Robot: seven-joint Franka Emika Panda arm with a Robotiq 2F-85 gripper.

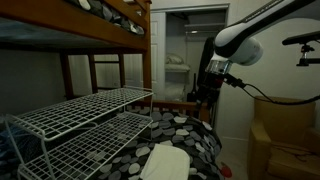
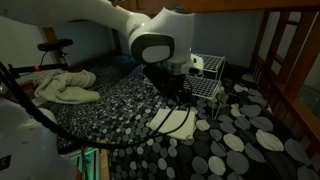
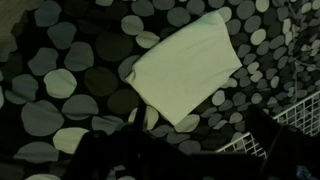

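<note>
A pale folded cloth (image 3: 187, 72) lies flat on the dotted bedspread. It shows at the bottom in exterior view 1, as a white cloth (image 1: 166, 163), and near the middle in exterior view 2, where the cloth (image 2: 171, 124) is partly crossed by a dark cable. My gripper is open, its two dark fingers apart at the lower part of the wrist view and nothing seen between them. In exterior view 1 the gripper (image 1: 204, 95) hangs above the bed, clear of the cloth.
A two-tier white wire rack (image 1: 92, 112) stands on the bed at the left, under the wooden upper bunk (image 1: 75, 38). A tan armchair (image 1: 286, 138) is at the right. Bare bedspread (image 2: 232, 150) surrounds the cloth.
</note>
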